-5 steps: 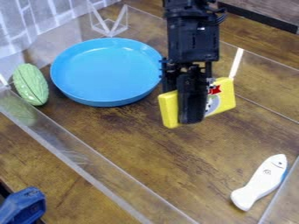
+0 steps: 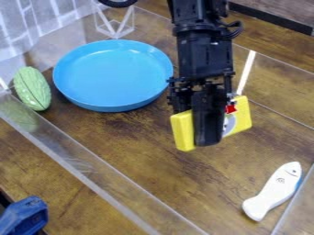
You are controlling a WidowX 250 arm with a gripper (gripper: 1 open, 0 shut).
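My black gripper (image 2: pixel 208 121) hangs in the centre of the camera view, shut on a yellow box (image 2: pixel 185 130) with a red and white patch on its right part. The box is held above the wooden surface, right of and in front of a blue plate (image 2: pixel 105 72). The gripper's fingers hide the box's middle.
A green ridged oval object (image 2: pixel 33 88) lies at the left by a clear wall. A white fish-shaped toy (image 2: pixel 273 191) lies at the lower right, a blue object (image 2: pixel 21 218) at the lower left. The wood in front of the gripper is clear.
The gripper and yellow box have shifted slightly, with the box a little lower in the view than a second ago. The other objects are unchanged.
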